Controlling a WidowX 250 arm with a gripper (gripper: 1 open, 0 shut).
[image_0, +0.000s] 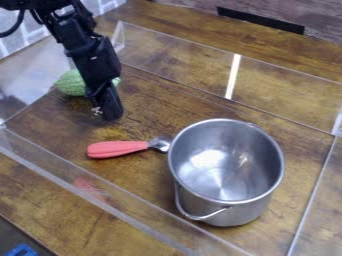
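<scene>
My black gripper (107, 108) points down over the wooden tabletop at the upper left, its fingertips low near the wood. Nothing shows between the fingers, which look shut. Behind it, partly hidden, lies a pale green object (70, 84). Below the gripper lies a utensil with a pink handle (115, 149) and a short metal end pointing right. A steel pot (225, 175) with a wire handle stands at the lower right, empty inside.
Clear panels (40, 155) border the work area. A white strip (233, 76) is on the wood at the back. The middle and upper right of the table are clear. A blue object (19, 250) sits at the bottom left corner.
</scene>
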